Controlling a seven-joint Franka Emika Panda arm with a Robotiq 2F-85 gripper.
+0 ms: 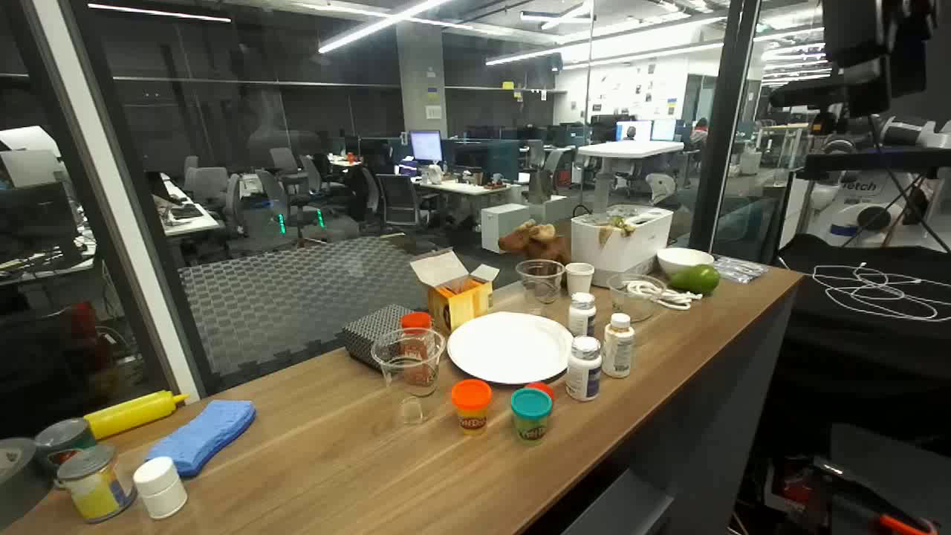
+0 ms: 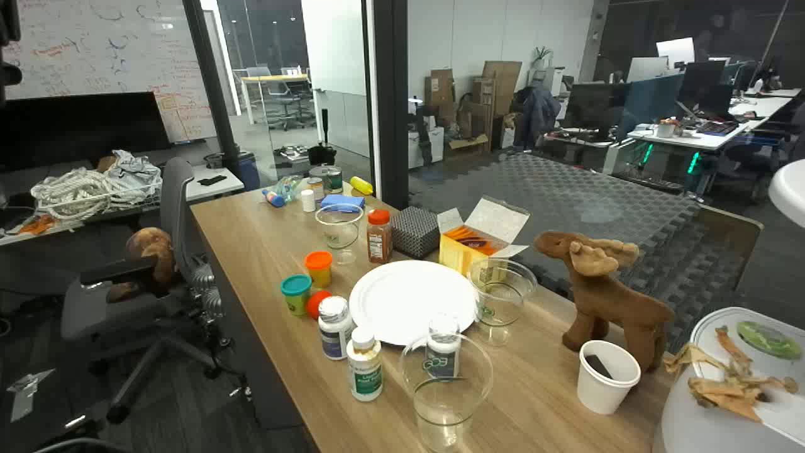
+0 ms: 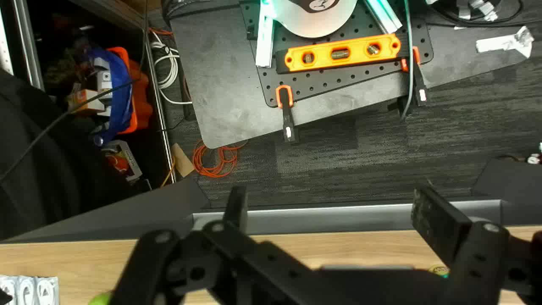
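Note:
In the wrist view my gripper stands open, its dark fingers wide apart with nothing between them. It hangs over the table's front edge, with floor beyond. On the wooden table [image 1: 312,446] a white plate [image 1: 508,348] lies bare. Close to the plate stand several white pill bottles [image 1: 584,370], an orange-lidded tub [image 1: 470,406] and a teal-lidded tub [image 1: 531,414]. A red-lidded spice jar [image 2: 378,238] is behind a clear cup [image 1: 408,361] in exterior view 1. An open yellow box [image 1: 459,303] sits behind the plate.
Toward the far end are a brown moose toy [image 2: 611,302], a white paper cup [image 2: 605,377], a white bin [image 1: 620,241], a white bowl [image 1: 683,259] and a green fruit [image 1: 695,280]. A blue cloth [image 1: 200,435] and cans lie opposite. Table space beside the cloth is clear.

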